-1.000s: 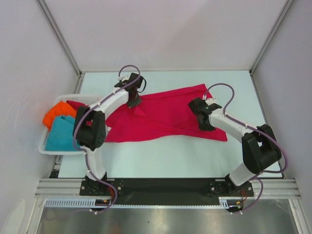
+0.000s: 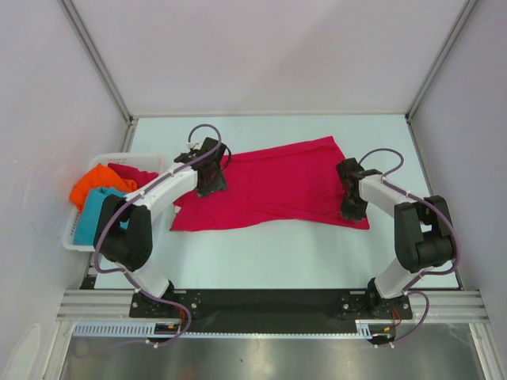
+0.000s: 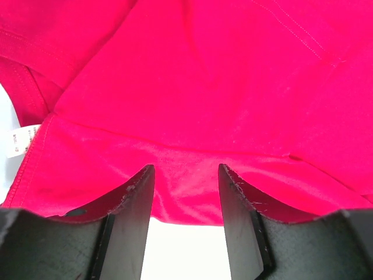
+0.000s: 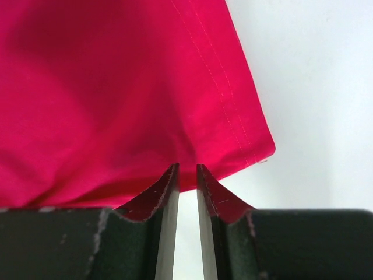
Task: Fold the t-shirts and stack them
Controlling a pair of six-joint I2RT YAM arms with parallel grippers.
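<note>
A pinkish-red t-shirt (image 2: pixel 261 178) lies spread across the white table, its lower edge slanting and wavy. In the left wrist view its cloth (image 3: pixel 192 99) fills most of the frame, with a white label (image 3: pixel 23 140) at the left side. My left gripper is open above the shirt's lower left part, nothing between its fingers. Over the lower right corner hovers my right gripper, its fingers parted by a narrow gap. The shirt's lower edge (image 4: pixel 187 182) shows in that gap; whether the tips touch it, I cannot tell.
A white basket (image 2: pixel 70 237) at the left holds an orange cloth (image 2: pixel 99 184), a teal cloth (image 2: pixel 91 218) and a red one (image 2: pixel 133 174). Bare table (image 2: pixel 261 257) lies in front of the shirt and along its back.
My right gripper has moved right and slightly toward the front, to the shirt's lower right corner. The left gripper has come forward and a little left; its arm now leans farther left.
</note>
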